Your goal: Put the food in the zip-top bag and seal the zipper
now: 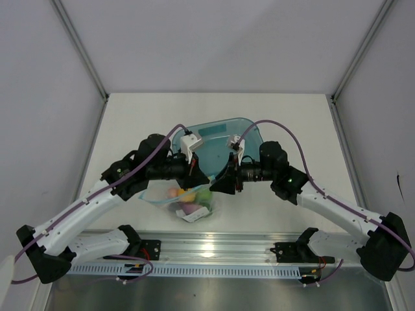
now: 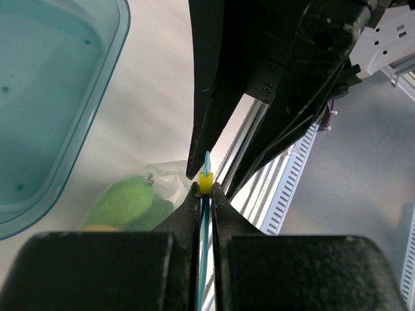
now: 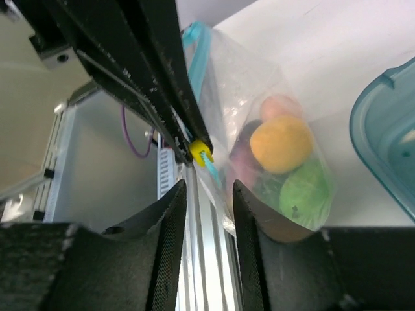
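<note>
The clear zip bag [image 1: 192,210] holds food: a yellow item [image 3: 281,144], a green one [image 2: 120,201], pink and purple ones. My left gripper is shut on the blue zipper strip with its yellow slider [image 2: 206,183], as the left wrist view shows. My right gripper is open beside the strip, fingers below the slider in the right wrist view; in the left wrist view its dark fingers stand just beyond the slider.
A teal plastic bin [image 1: 220,149] sits behind both arms, close to the bag. The table's front metal rail [image 1: 207,243] runs below the bag. The back corners of the table are clear.
</note>
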